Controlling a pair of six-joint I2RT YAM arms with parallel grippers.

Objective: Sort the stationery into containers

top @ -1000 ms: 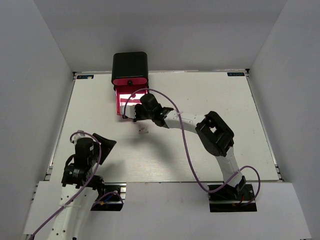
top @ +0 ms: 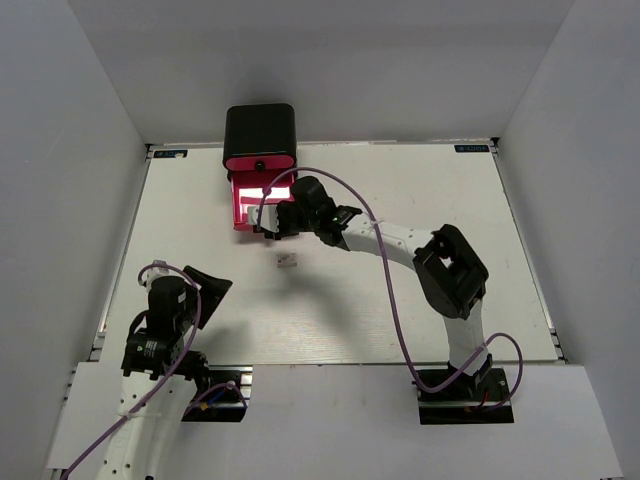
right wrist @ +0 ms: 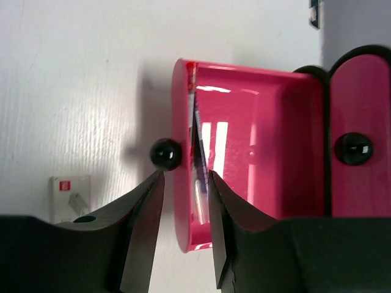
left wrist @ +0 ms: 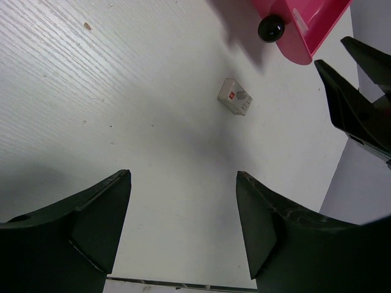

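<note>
A black and pink box (top: 260, 135) stands at the back, its pink drawer (top: 240, 190) pulled out. Inside the drawer (right wrist: 275, 146), a slim dark pen-like item (right wrist: 198, 143) and a clear one (right wrist: 201, 204) lie along the front wall. My right gripper is open above that front wall, nothing visibly held. On the table in front of the drawer rests a small whitish block with a red mark, perhaps an eraser (top: 287, 260), also in the left wrist view (left wrist: 235, 96). Over the front left of the table, my left gripper stands open and empty.
A round black knob (right wrist: 165, 154) sticks out from the drawer front. The right forearm (top: 380, 238) crosses above the table's middle. Much of the white table (top: 410, 170) is bare, at the back right and front alike.
My right arm has shifted to the right, and its gripper has moved slightly right as well. The left arm, the drawer and the small block stay where they were.
</note>
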